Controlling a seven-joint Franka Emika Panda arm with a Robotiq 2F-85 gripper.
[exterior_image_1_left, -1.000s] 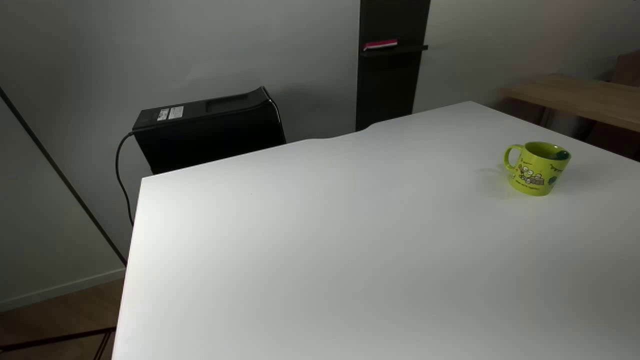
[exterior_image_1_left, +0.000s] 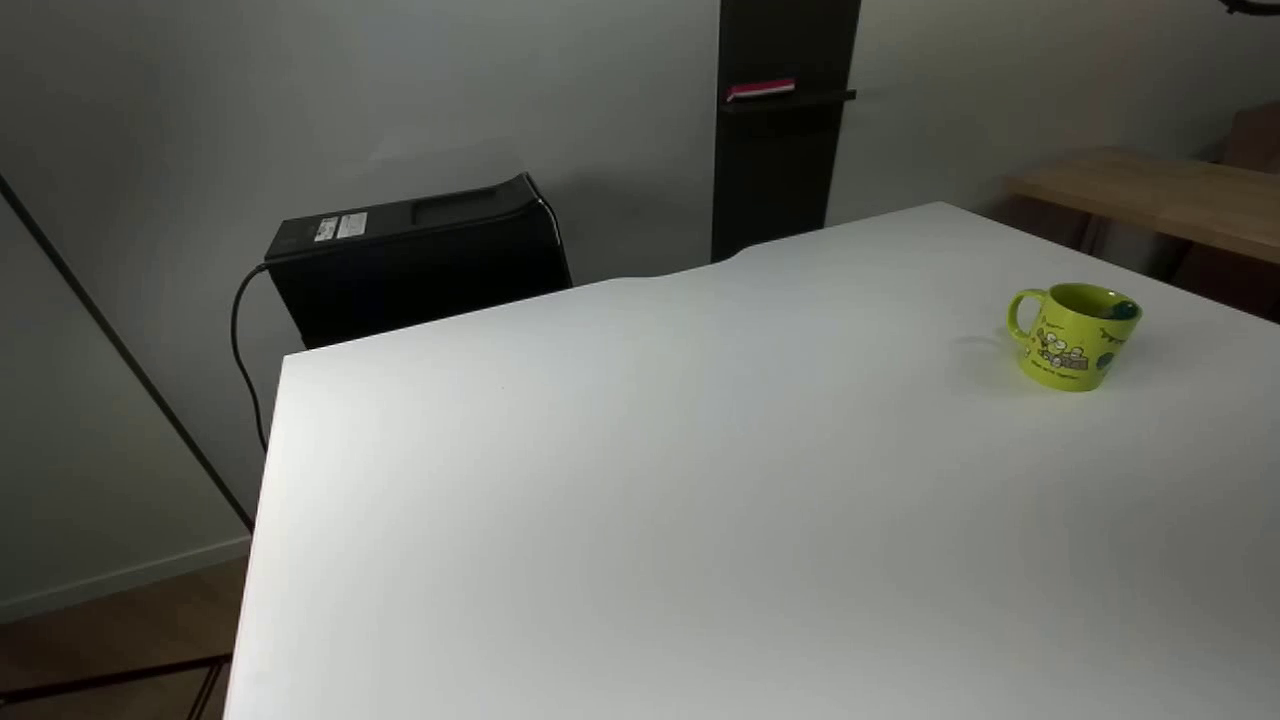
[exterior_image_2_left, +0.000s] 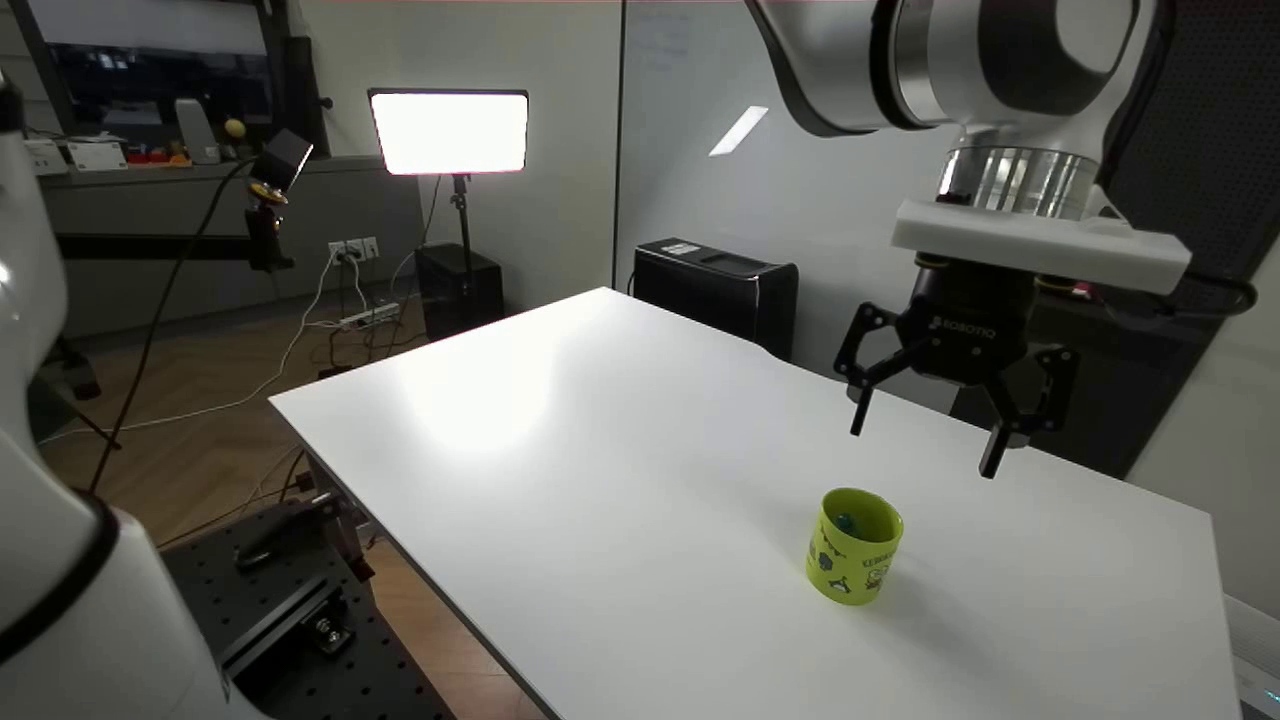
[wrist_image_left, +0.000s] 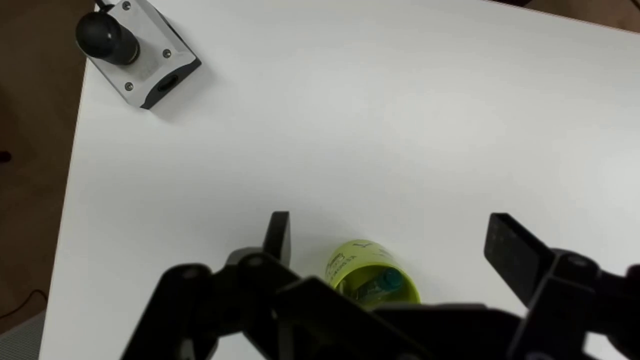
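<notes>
A lime-green mug (exterior_image_1_left: 1071, 342) with printed cartoons stands upright on the white table; its handle shows on the left in exterior view 1. Inside it lies a small bottle-like object (wrist_image_left: 380, 286) with a teal cap, partly hidden by the mug's wall. High above the table, my gripper (exterior_image_2_left: 924, 449) is open and empty, its fingers spread wide and pointing down. It hangs clear of the mug, off to the upper right of it in exterior view 2. In the wrist view the mug (wrist_image_left: 355, 255) appears low between the fingers, its lower part covered by the gripper's body.
A grey box with a black knob (wrist_image_left: 141, 60) sits at a table corner in the wrist view. The white table (exterior_image_2_left: 576, 444) is otherwise bare, with wide free room. Beyond its edge stands a black case (exterior_image_2_left: 716, 294).
A dark piece, seemingly of the arm, now shows in the top right corner of exterior view 1. The mug and its contents have not moved.
</notes>
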